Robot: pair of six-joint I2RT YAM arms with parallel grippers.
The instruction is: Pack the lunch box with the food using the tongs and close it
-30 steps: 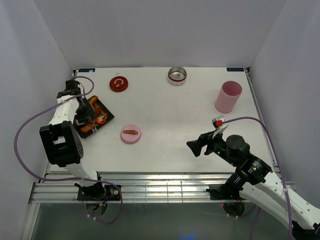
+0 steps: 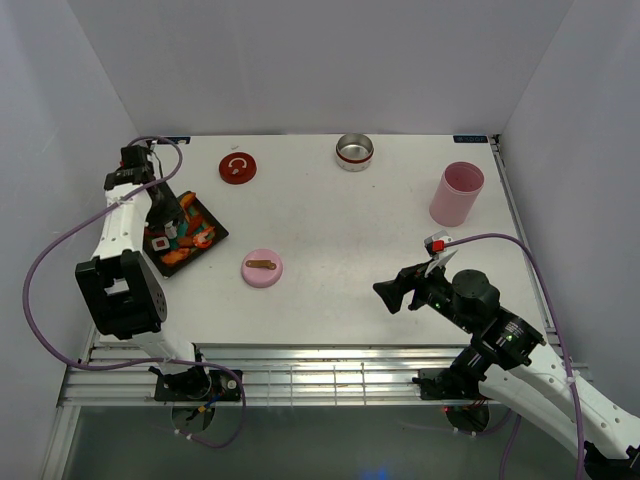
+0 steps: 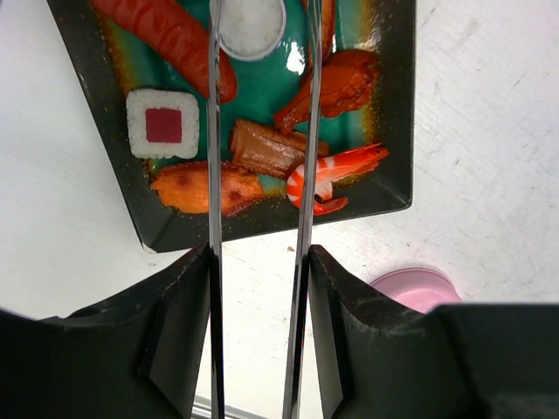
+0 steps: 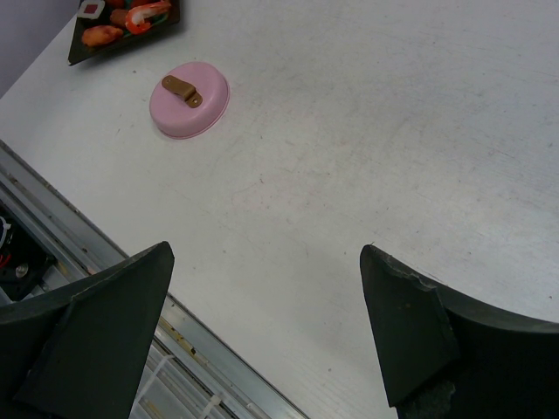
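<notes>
A black lunch box (image 3: 395, 122) at the left of the table holds sausage (image 3: 166, 48), a white round piece, a sushi piece (image 3: 163, 122), fried pieces, a brown roll and a shrimp (image 3: 336, 175). My left gripper (image 2: 165, 205) is over it; in the left wrist view its long metal fingers stand a little apart above the food, and whether anything is between the tips is hidden. My right gripper (image 2: 392, 292) hovers at the front right, open and empty.
A pink lid (image 2: 262, 275) lies right of the box. A red lid (image 2: 238, 169), a steel container (image 2: 354, 152) and a pink cup (image 2: 457, 195) stand farther back and right. The table's middle is clear.
My left gripper has risen slightly from the box, shifting up in the top view. The right arm and the other objects are unchanged.
</notes>
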